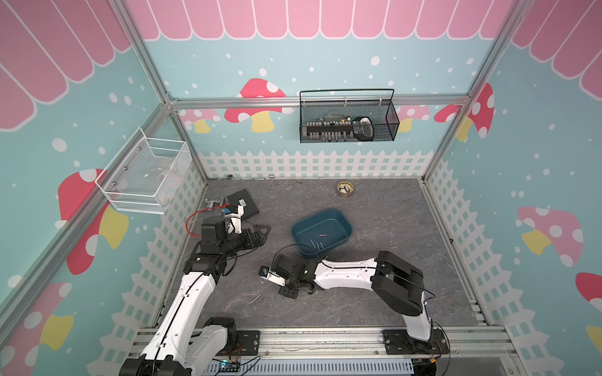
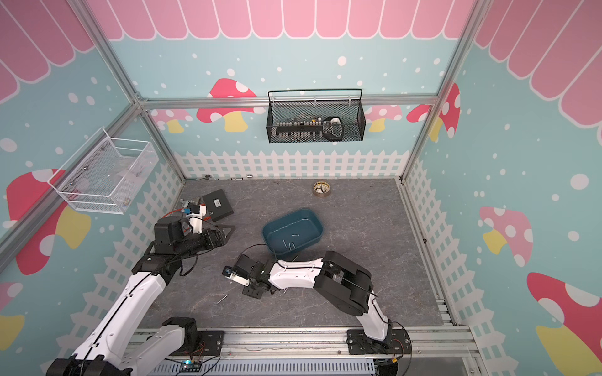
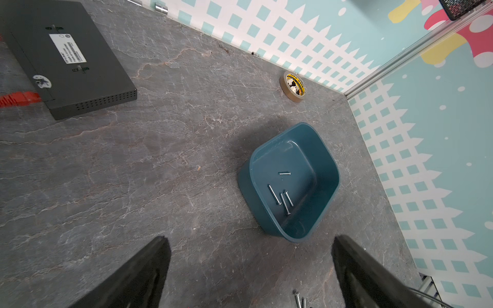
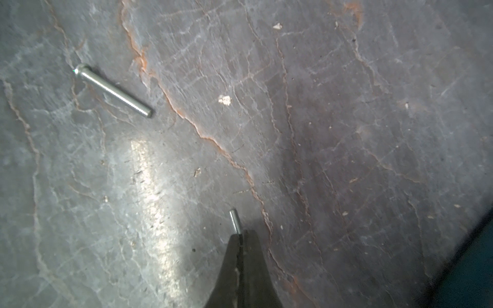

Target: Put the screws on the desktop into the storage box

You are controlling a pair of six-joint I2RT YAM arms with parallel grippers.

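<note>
Loose silver screws lie on the desk: one (image 1: 255, 298) left of my right gripper, seen close up (image 4: 113, 90) in the right wrist view, and another (image 4: 234, 218) just beyond the fingertips of my right gripper, which is shut. Whether that screw touches the fingers I cannot tell. More screws (image 3: 297, 298) show at the bottom of the left wrist view. The blue storage box (image 3: 250, 191) holds several screws (image 3: 273, 194). My left gripper hangs open left of the box, nothing between its fingers.
A black device (image 3: 77, 61) with a red cable lies at the back left. A tape roll (image 3: 290, 93) sits near the back wall. Two wire baskets (image 1: 348, 128) hang on the walls. The desk right of the box is clear.
</note>
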